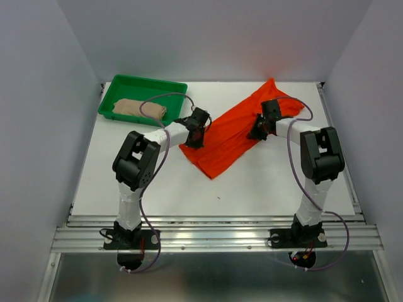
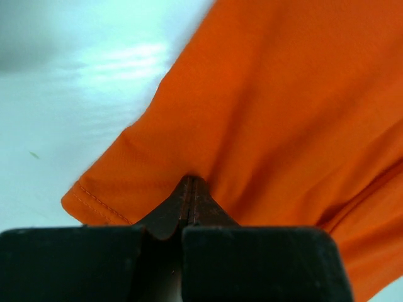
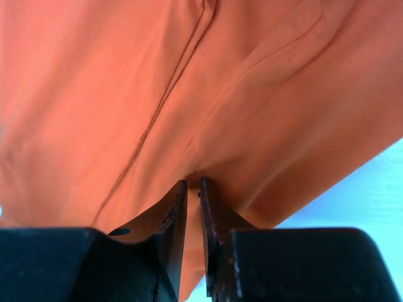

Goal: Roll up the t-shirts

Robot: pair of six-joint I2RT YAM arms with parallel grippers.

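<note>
An orange-red t-shirt (image 1: 233, 129) lies folded into a long strip, slanting from the table's middle to the back right. At its near left end, my left gripper (image 1: 196, 146) is shut with its tips down against the fabric. The left wrist view has those fingertips (image 2: 192, 189) pressed together at the cloth near a stitched corner; whether any fabric is pinched between them cannot be seen. Over the strip's right part is my right gripper (image 1: 253, 136). The right wrist view shows its fingertips (image 3: 208, 189) slightly apart, close over or touching the cloth, with a narrow gap between them.
A green bin (image 1: 129, 82) at the back left holds a rolled beige cloth (image 1: 138, 108). The front of the white table (image 1: 220, 198) is clear. Grey walls stand at the back and sides.
</note>
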